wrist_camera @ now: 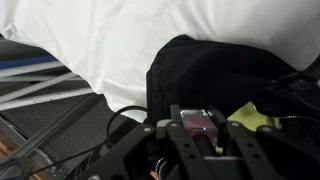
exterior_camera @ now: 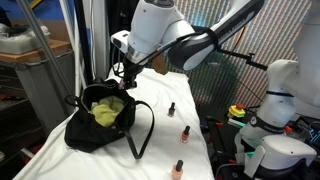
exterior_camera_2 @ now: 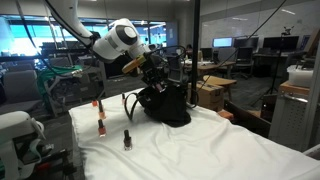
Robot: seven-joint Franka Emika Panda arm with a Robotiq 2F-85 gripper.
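My gripper is shut on a small bottle with a pinkish-red top (wrist_camera: 197,119), seen end-on between the fingers in the wrist view. In exterior view 1 the gripper (exterior_camera: 122,74) hangs over the right side of the mouth of a black bag (exterior_camera: 84,134). Inside the open bag lies yellow-green cloth (exterior_camera: 106,110), of which a patch also shows beside the fingers in the wrist view. The held bottle's lower part is hard to make out. From the other side, the bag (exterior_camera_2: 172,108) stands slumped below the gripper.
Several small bottles stand on the white tablecloth: a dark one (exterior_camera: 172,109), a pinkish one (exterior_camera: 186,134) and another near the front (exterior_camera: 178,170). The bag's strap (exterior_camera: 148,138) loops out to its right. Free cloth (exterior_camera_2: 215,150) spreads around the bag.
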